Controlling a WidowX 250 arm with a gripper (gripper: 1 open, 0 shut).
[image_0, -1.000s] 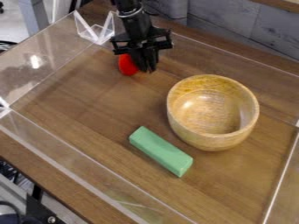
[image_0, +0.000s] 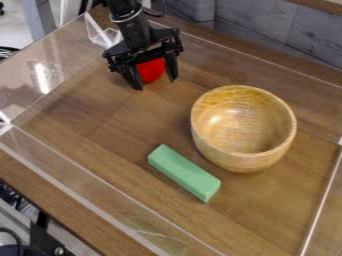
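My gripper (image_0: 142, 62) is at the upper middle of the view, its black fingers spread open around a red object (image_0: 152, 71) on the wooden table (image_0: 94, 130). The fingers partly hide the red object, so its exact shape cannot be made out.
A large yellow wooden bowl (image_0: 243, 128) sits at the middle right. A green block (image_0: 183, 174) lies in the lower middle. The back wall (image_0: 281, 25) bounds the table at the top right. The left and lower-left parts of the table are clear.
The gripper has turned and shifted about over the red object, which now shows slightly right of where it was a second ago. The bowl and green block have not moved.
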